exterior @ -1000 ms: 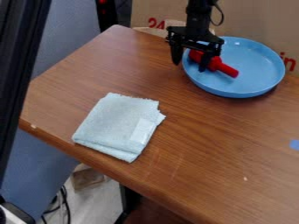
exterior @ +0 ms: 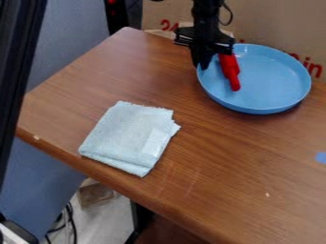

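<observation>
My black gripper [exterior: 209, 55] is low over the left rim of a light blue plate [exterior: 272, 84] at the back right of the table. A red elongated object [exterior: 231, 73] lies on the plate just right of the fingers, pointing toward the front. The fingertips are dark and small, so whether they are open or shut on anything is unclear. A folded pale cloth [exterior: 128, 138] lies on the front left part of the table.
The wooden table [exterior: 242, 181] is clear at the front right and back left, with a small blue tape mark at the right. A cardboard sheet stands behind the plate.
The red object has swung from diagonal to nearly front-to-back, its near end moving left and toward the front. My gripper has shifted slightly.
</observation>
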